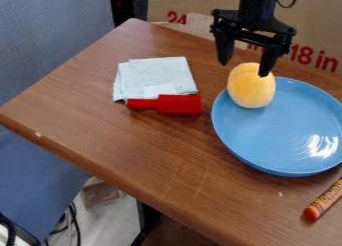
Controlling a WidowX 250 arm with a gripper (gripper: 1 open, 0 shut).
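Note:
My black gripper (pixel 245 57) hangs at the top, open, its fingers above and to either side of the upper part of a pale yellow round object (pixel 251 86). That object rests on the left rear part of a blue plate (pixel 275 140) on the wooden table. Left of the plate lie a red object with a handle (pixel 178 104) and, behind it, a folded light cloth (pixel 154 76).
An orange tube (pixel 323 200) lies at the table's right front. Cardboard (pixel 187 2) stands behind the table. The table's left and front (pixel 107 140) are otherwise clear; its edge runs diagonally at lower left.

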